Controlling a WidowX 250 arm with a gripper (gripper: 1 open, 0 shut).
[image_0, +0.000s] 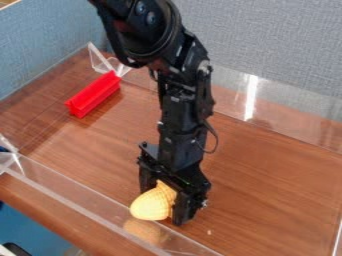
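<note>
My black gripper (173, 197) is low at the lower middle of the camera view, close to the clear front wall. A yellow, ridged, rounded object (152, 204) sits between and under its fingers, which stand apart around it. Whether they press on it is hard to see.
A red block (94, 93) lies at the back left, by a clear plastic corner piece. Clear low walls edge the wooden floor (267, 190). The right side of the floor is free.
</note>
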